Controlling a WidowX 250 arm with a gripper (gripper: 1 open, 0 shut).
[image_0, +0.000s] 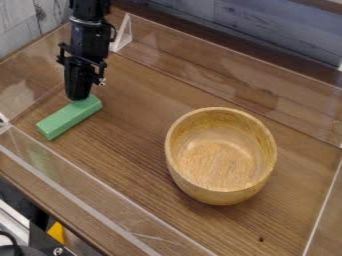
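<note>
A green block (67, 121) lies on the wooden table at the left. The black gripper (80, 93) points down at the block's upper right end, its tips at or just above that end; it looks shut, with nothing visible between its fingers, though the tips are small.
A wide yellow bowl (221, 150) stands on the right half of the table (160, 60). The back and middle of the table are clear. The table's left edge shows with cables beyond it at the lower left.
</note>
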